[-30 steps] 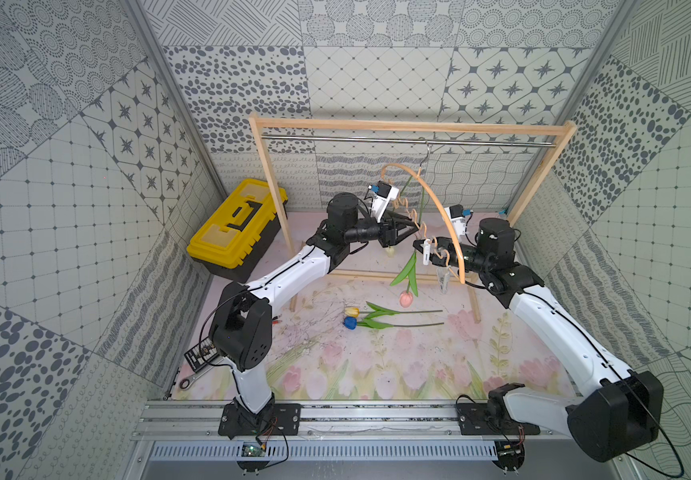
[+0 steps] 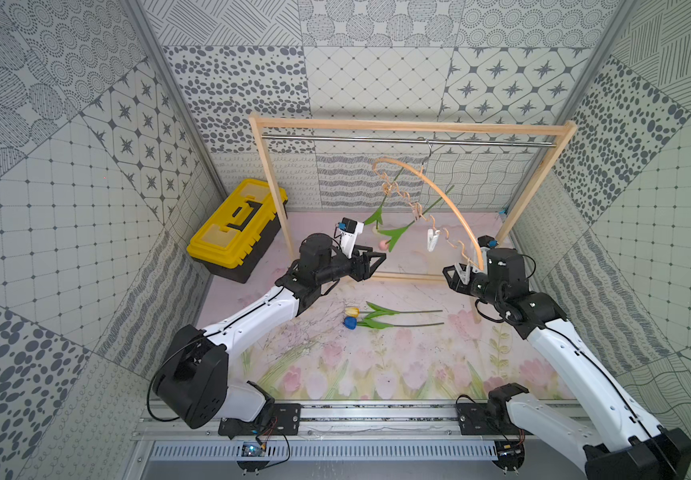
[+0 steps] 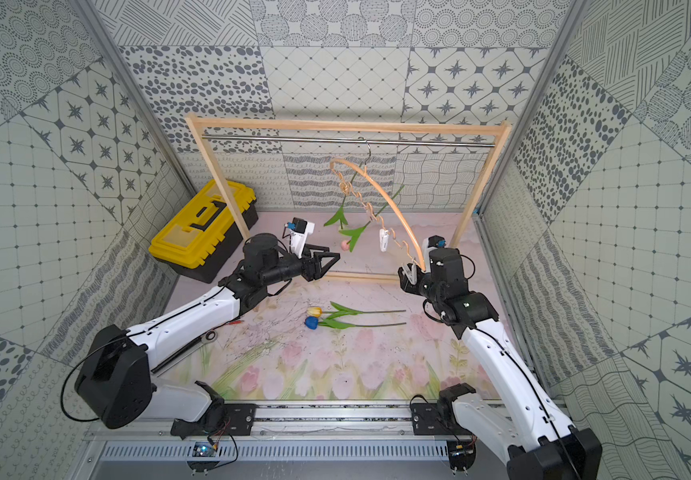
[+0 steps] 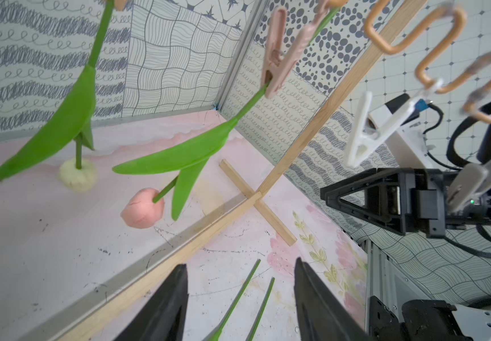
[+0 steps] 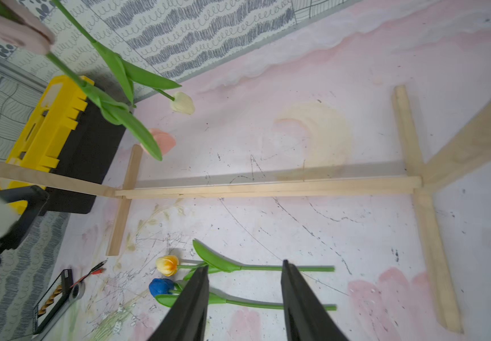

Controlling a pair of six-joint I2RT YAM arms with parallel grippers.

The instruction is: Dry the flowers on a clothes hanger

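A wooden hanger [image 2: 441,196] hangs tilted from the metal rail, with clothespins on its wavy lower bar. The pink tulip [image 4: 143,208] hangs head-down from a pink clothespin [image 4: 282,51], and a white tulip [image 4: 78,174] hangs behind it. On the table lie a yellow tulip [image 5: 167,264] and a blue tulip [image 5: 161,286], stems pointing right. My left gripper [image 2: 383,260], left of the hanging flowers, is part open and empty. Beside the hanger's lower right end, my right gripper [image 2: 451,276] is part open too, nothing between its fingers. A white clothespin [image 2: 432,240] holds no flower.
A yellow and black toolbox [image 2: 237,228] stands at the back left. The rack's wooden posts [image 2: 539,180] and low crossbar [image 5: 268,188] frame the work area. A wrench lies at the left. The front middle of the table is mostly clear.
Both arms have drawn back from the hanging flowers, the left one leftward and toward the front, the right one toward the front. The hanger and pink tulip have swung toward the back.
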